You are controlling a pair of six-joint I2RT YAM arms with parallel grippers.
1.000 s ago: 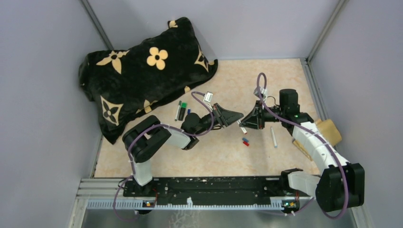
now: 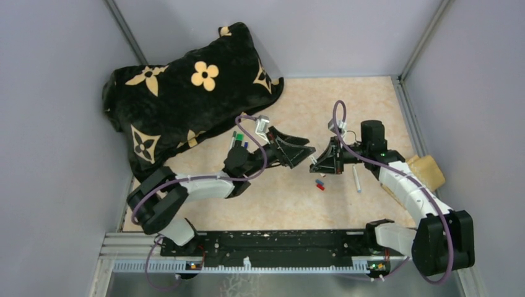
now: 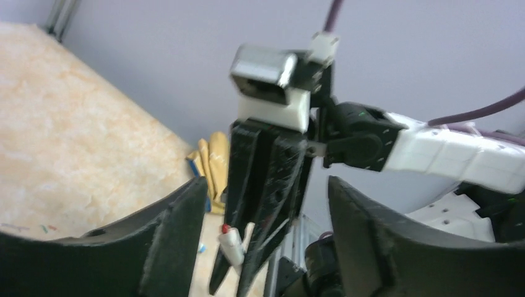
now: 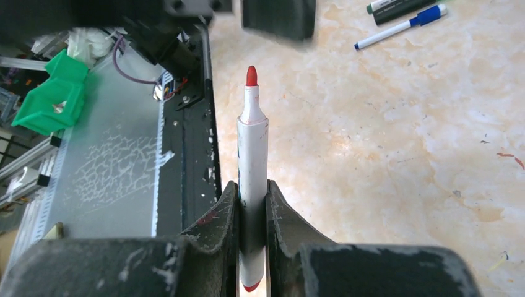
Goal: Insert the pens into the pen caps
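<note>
A white marker with a bare red tip (image 4: 252, 142) stands upright in my right gripper, which is shut on its lower body; in the top view that gripper (image 2: 316, 166) is right of centre. My left gripper (image 2: 300, 151) is just up and left of it, its blurred fingers parted around the view of the marker tip in the left wrist view, apart from it. A red cap (image 2: 320, 187) and a blue cap (image 2: 319, 181) lie on the table below, and another white pen (image 2: 356, 179) lies to the right.
Several markers (image 2: 238, 139) lie left of centre, including a blue-capped one (image 4: 396, 30). A dark patterned cushion (image 2: 186, 93) fills the back left. Yellow gloves (image 2: 424, 173) lie at the right edge. The front middle of the table (image 2: 278, 204) is clear.
My left gripper has opened wider and shifted back from the marker, with its arm changing pose. My right gripper moved slightly down in the top view from a second ago, still holding the marker.
</note>
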